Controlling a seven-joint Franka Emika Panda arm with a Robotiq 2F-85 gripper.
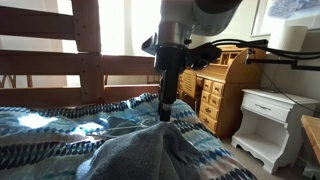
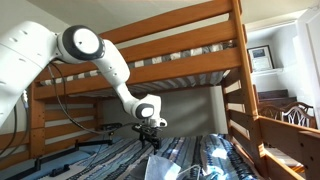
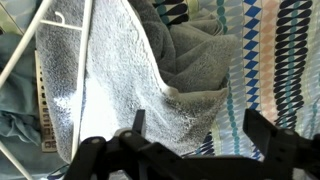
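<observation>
A grey towel lies rumpled on the patterned bedspread, with a folded, raised part in the wrist view. In exterior view 1 the same towel is heaped in the foreground. My gripper points down over the towel, its fingers apart and nothing held between them. From the side, the fingertips of the gripper appear close to the top of the heap; whether they touch it I cannot tell. White hanger-like rods cross the left of the wrist view.
Wooden bunk-bed rails rise behind the mattress, and the upper bunk spans above the arm. A wooden desk and a white nightstand stand to the right. Dark greenish cloth lies at the wrist view's left.
</observation>
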